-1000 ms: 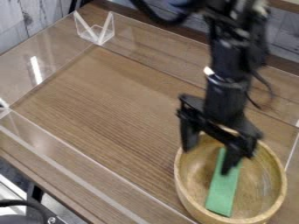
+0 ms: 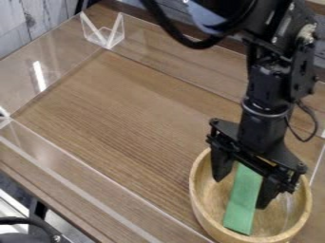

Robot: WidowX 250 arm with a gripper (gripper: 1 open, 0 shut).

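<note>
My black gripper [image 2: 256, 168] is low over the wooden bowl [image 2: 200, 200] at the lower right, its fingers open on either side of the upper part of a green block [image 2: 235, 214]. The block lies in the bowl, its upper end partly hidden by the gripper. Whether the fingers touch it is unclear.
The wooden table [image 2: 114, 133] is mostly clear to the left and behind. A small clear wire-like or plastic piece [image 2: 105, 28] stands at the back left. Dark cables lie at the lower left edge.
Over the last second my gripper has moved down and slightly right into the bowl, around the green block. The bowl and block look unmoved.
</note>
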